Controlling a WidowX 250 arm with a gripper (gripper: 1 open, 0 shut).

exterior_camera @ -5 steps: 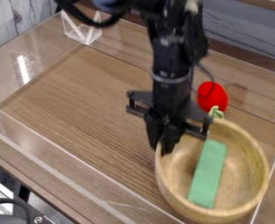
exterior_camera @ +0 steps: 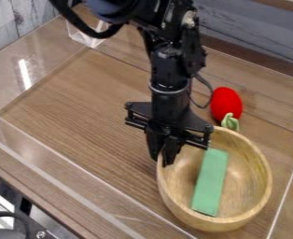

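Note:
The black gripper (exterior_camera: 163,142) reaches down at the left rim of a tan wooden bowl (exterior_camera: 243,195), its fingertips at or on the rim; whether it grips the rim is unclear. A green block (exterior_camera: 209,182) lies inside the bowl. A red object with a green stem (exterior_camera: 227,105), like a toy pepper or strawberry, lies behind the bowl to the right of the arm.
The wooden table (exterior_camera: 75,112) is clear on the left. A clear container (exterior_camera: 87,28) is at the back left. A pale wall or edge runs along the back, and a dark cable shows at the lower left.
The gripper and the bowl with the green block have shifted slightly to the left over the last second.

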